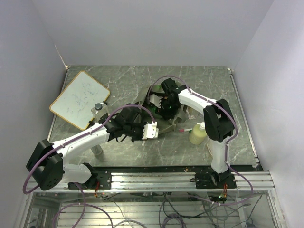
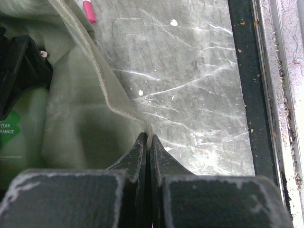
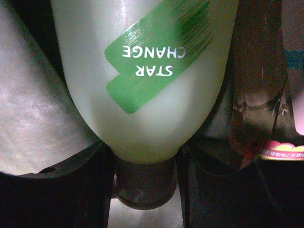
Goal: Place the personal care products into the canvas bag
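The olive canvas bag [image 1: 166,124] lies open mid-table. My left gripper is shut on its rim [image 2: 109,85], at the near side. My right gripper reaches inside the bag, its fingers round the dark cap of a white bottle [image 3: 147,57] with a green label; whether they grip it cannot be told. Beside that bottle are a brown bottle [image 3: 256,85] and a pink item [image 3: 294,90]. Outside, a yellow pump bottle [image 1: 197,136] stands at the right and a pink-capped tube [image 1: 185,130] lies near it.
A white board [image 1: 79,98] lies at the back left. A tall grey bottle [image 1: 100,109] stands behind my left arm, another item [image 1: 97,149] in front of it. The front middle of the table is clear.
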